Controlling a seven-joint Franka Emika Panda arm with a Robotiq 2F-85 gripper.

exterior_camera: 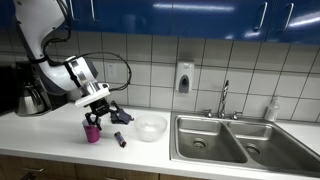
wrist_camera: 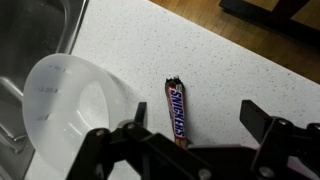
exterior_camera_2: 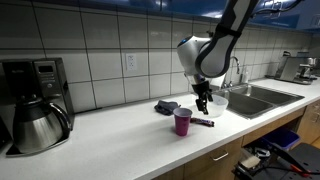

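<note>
Wide apart, the two fingers [wrist_camera: 258,118] of my gripper show nothing held between them; the gripper is open. In exterior view 1 the gripper [exterior_camera: 98,114] is over the counter, close above the magenta cup [exterior_camera: 92,134]. From the other side, the same cup [exterior_camera_2: 182,122] stands upright near the counter's front. A Snickers bar [wrist_camera: 177,108] lies flat on the counter, below the gap between the fingers in the wrist view. The translucent white bowl [wrist_camera: 68,112] sits beside the bar, towards the sink.
A dark cloth [exterior_camera: 118,117] lies behind the bar, near the wall. The double sink [exterior_camera: 220,140] is right of the bowl. A coffee maker [exterior_camera_2: 38,105] stands at the far left of exterior view 2, with bare counter [exterior_camera_2: 115,140] before the cup.
</note>
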